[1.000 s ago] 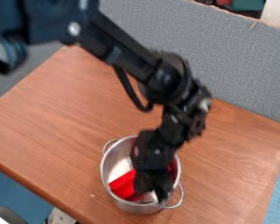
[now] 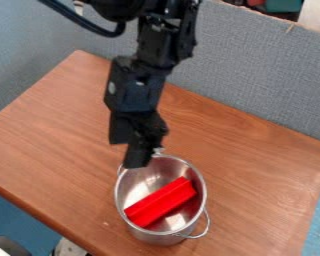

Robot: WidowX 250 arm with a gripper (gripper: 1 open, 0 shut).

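Note:
A steel pot (image 2: 135, 224) with handles stands on the wooden table (image 2: 49, 130). A red object (image 2: 163, 200) lies inside it. My black gripper (image 2: 136, 150) is above the table, just behind the pot's back rim. Its fingers are dark and overlap, with nothing red between them.
The table is clear to the left and right of the pot. A blue strip (image 2: 316, 225) is at the right, and a grey padded wall (image 2: 256, 70) runs along the back.
My arm has risen out of the pot and moved back and left. The red object stays in the pot.

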